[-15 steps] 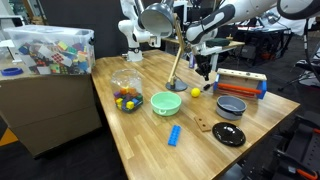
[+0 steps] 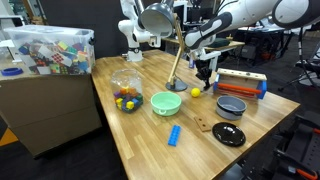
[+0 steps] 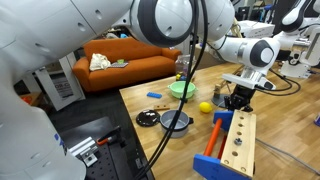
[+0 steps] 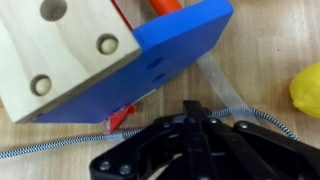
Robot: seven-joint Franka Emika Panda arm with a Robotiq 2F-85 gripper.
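My gripper is shut, with nothing showing between its fingertips. It points down close to the table, beside the blue end of a toy bench [image 4: 160, 55] with a holed wooden top. In exterior view 2 the gripper [image 3: 232, 103] is partly hidden behind that bench [image 3: 238, 145]. A small red piece [image 4: 122, 116] lies at the foot of the blue side in the wrist view, apart from the fingers. On the gripper's other side sits a yellow ball-like object [image 4: 308, 90], also seen in exterior view 1 as a yellow object [image 2: 195, 93].
A patterned cable [image 4: 60, 147] runs across the table under the gripper. Nearby stand a grey pot [image 2: 231, 107], a black plate [image 2: 228, 134] and a green bowl [image 2: 166, 104]. A blue block [image 2: 174, 135] and a clear tub [image 2: 127, 88] lie farther off. The near-left table is bare.
The arm has come down slightly beside the toy bench over the last second. The objects on the table look unmoved.
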